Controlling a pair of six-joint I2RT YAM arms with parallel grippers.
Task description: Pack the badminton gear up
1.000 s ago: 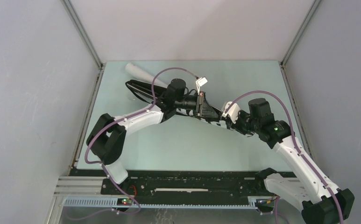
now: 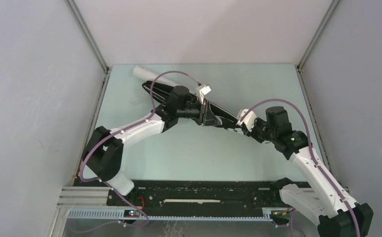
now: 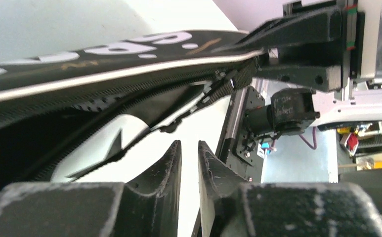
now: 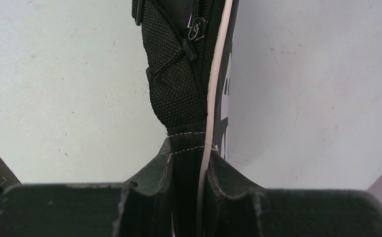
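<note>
A long black racket bag (image 2: pixel 223 111) with white lettering and pale piping runs slantwise across the table, partly hidden under my left arm. In the right wrist view, the narrow end of the bag (image 4: pixel 188 143), with its webbing strap (image 4: pixel 176 94) and zipper pull (image 4: pixel 194 30), lies between the fingers of my right gripper, which is shut on it. My left gripper is slightly open beside the bag's zipped edge (image 3: pixel 144 91), with a narrow empty gap between its fingertips. The bag's middle is hidden from above.
A white tube (image 2: pixel 145 73) lies at the back left of the table (image 2: pixel 189 158), behind the bag's wide end. The front half of the table is bare. Both grippers stand close together near the bag's narrow end.
My left arm has drawn a little to the left, away from the right gripper. The bag's wide end has shifted slightly right and its angle looks steeper. My right gripper has barely moved.
</note>
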